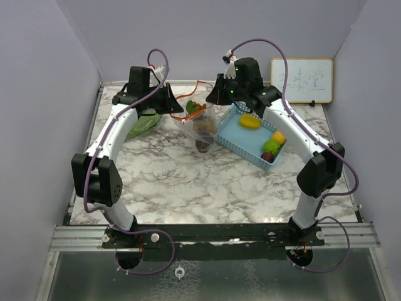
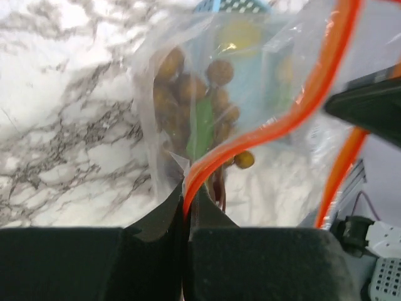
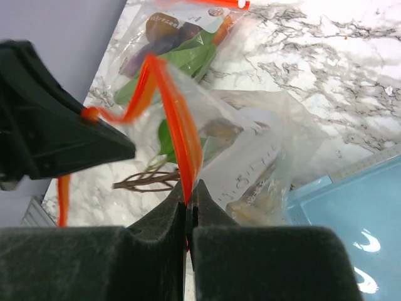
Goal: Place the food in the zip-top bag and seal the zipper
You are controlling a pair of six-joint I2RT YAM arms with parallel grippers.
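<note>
The zip top bag (image 1: 203, 128) hangs upright between my grippers, its orange zipper rim open. Inside are round brown items and greens (image 2: 200, 128). My left gripper (image 1: 175, 108) is shut on the rim at the left, the orange zipper (image 2: 207, 166) running into its fingertips. My right gripper (image 1: 212, 97) is shut on the other side of the rim, the zipper (image 3: 185, 144) entering between its fingertips in the right wrist view.
A blue basket (image 1: 241, 135) with yellow, green and dark items stands right of the bag. A filled bag (image 3: 169, 44) lies at the left. A whiteboard (image 1: 301, 80) is at the back right. The front of the marble surface is clear.
</note>
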